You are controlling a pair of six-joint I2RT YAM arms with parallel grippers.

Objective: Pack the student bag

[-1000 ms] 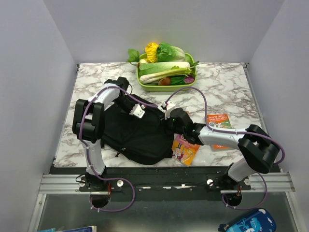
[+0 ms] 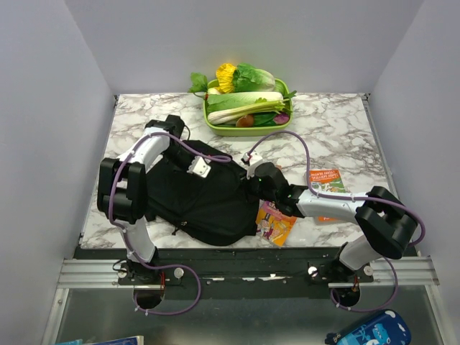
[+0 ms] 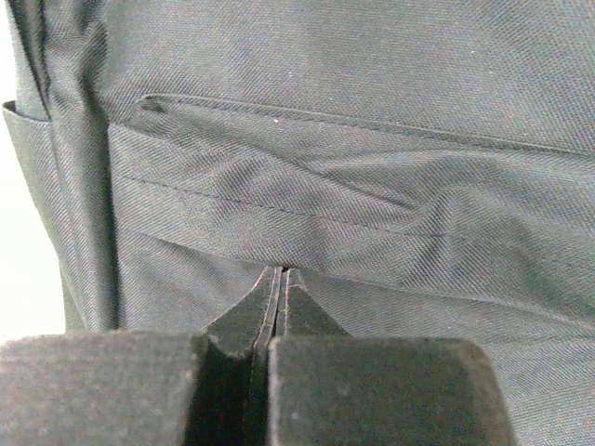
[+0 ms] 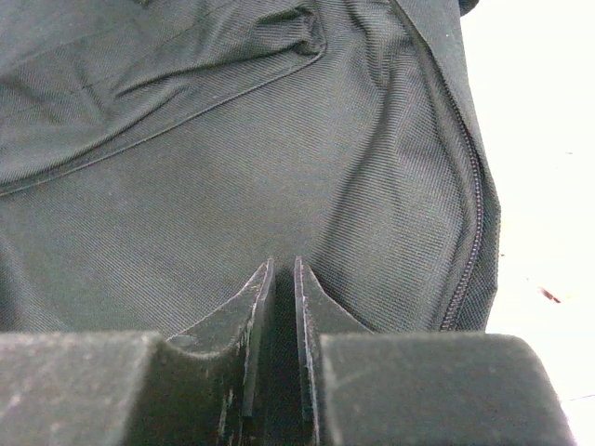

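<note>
A black fabric bag [image 2: 201, 201] lies flattened on the marble table, filling most of both wrist views. My left gripper is shut, its tips against the bag by a seamed fold of cloth; nothing shows between them. My right gripper is part open, with a narrow gap between its tips, over the bag's right part beside a zipped edge [image 4: 469, 232]. Two colourful books, one orange [image 2: 277, 230] and one red [image 2: 327, 176], lie right of the bag, partly hidden by the right arm.
A green basket of vegetables [image 2: 244, 129] stands at the back centre. The table [image 2: 338, 122] is clear at the back right. A blue pencil case [image 2: 370, 330] is at the bottom right, below the table's front edge.
My left arm has shifted left and slightly toward the front of the table. The right arm and the books look the same.
</note>
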